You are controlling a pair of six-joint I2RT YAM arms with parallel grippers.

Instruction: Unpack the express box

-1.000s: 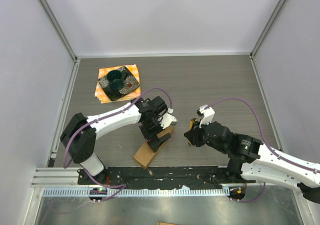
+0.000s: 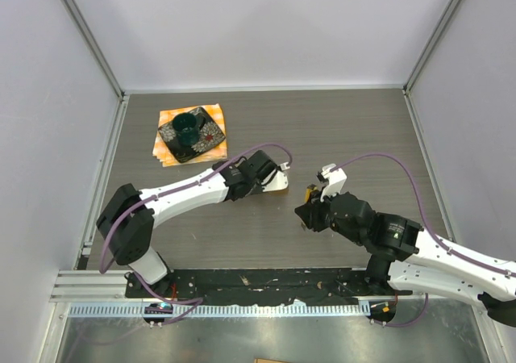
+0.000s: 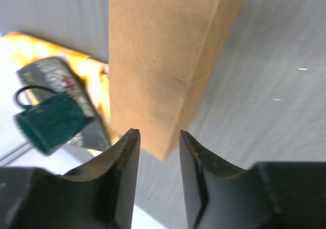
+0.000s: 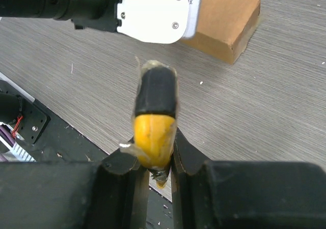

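Observation:
The brown cardboard box [image 4: 227, 18] is mostly hidden by the left arm in the top view; in the right wrist view one end shows past that arm. Close up in the left wrist view, the box [image 3: 153, 61] fills the upper middle, its near corner beyond my left gripper. Those fingertips stand apart: one overlaps the box's broad face, the other lies beside its edge, and no grip shows. My right gripper is shut on a yellow-and-black cutter [image 4: 154, 135], whose black end points up toward the box in the right wrist view.
At the back left, a dark green mug [image 2: 185, 126] sits on a patterned black tray [image 2: 212, 135] over an orange checked cloth [image 2: 211, 110]. The back right of the grey table [image 2: 355, 125] is clear. Both arms reach over the middle.
The box has left its spot near the front edge and moved toward the back, turning under the left arm. My left gripper has swung away from the front too. The right arm has barely moved.

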